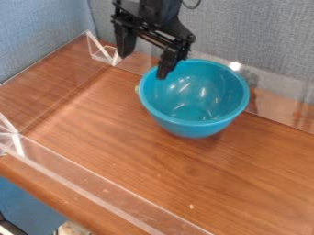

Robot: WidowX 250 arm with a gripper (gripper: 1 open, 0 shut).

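Note:
My black gripper (143, 57) hangs at the top centre, its two fingers spread wide apart with nothing seen between them. Its right fingertip is at the back-left rim of a turquoise bowl (193, 103); whether it touches cannot be told. The bowl stands upright on the wooden table, right of centre, and looks empty. A small pale object at the bowl's left side is mostly hidden.
The wooden table (160, 184) is clear at the front and left. Low transparent walls edge it, with corner pieces at the back left and front left. Grey padded walls stand behind and to the left.

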